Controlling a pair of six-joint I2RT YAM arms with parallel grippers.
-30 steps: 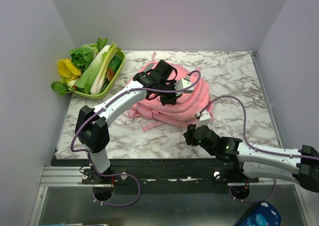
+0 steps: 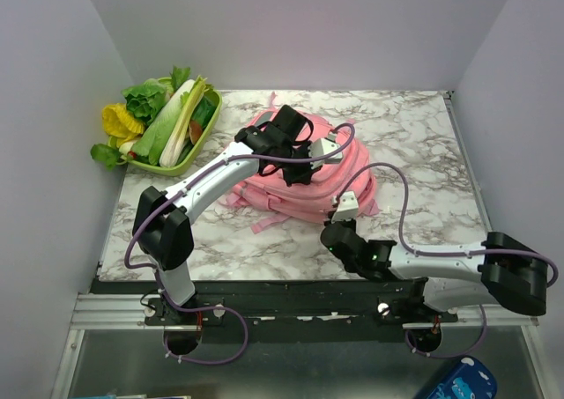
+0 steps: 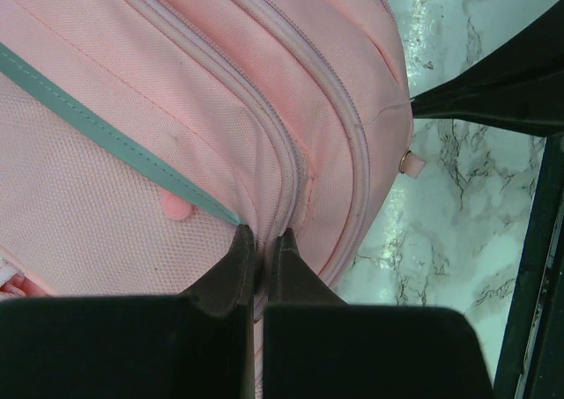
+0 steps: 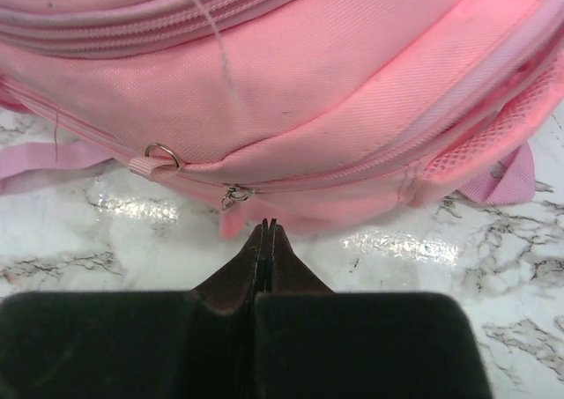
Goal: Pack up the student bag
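Observation:
The pink student bag [image 2: 304,192] lies on the marble table, its teal trim and curved zips close up in the left wrist view. Over the bag, my left gripper is shut on a fold of its fabric beside a zip. My right gripper is low at the bag's front edge, its fingertips very close together. Just left of those tips hangs a metal zip pull with a pink tab [image 4: 233,218]; no fabric shows between them. Whether they are fully closed is hard to make out. The bag's inside is hidden.
A green basket [image 2: 210,133] full of vegetables stands at the back left. Bare marble [image 2: 401,126] lies to the right of the bag. Below the table's front edge, a dark blue object [image 2: 467,377] shows at the bottom right.
My right gripper has moved left along the bag's front edge. The left arm and the bag look unchanged.

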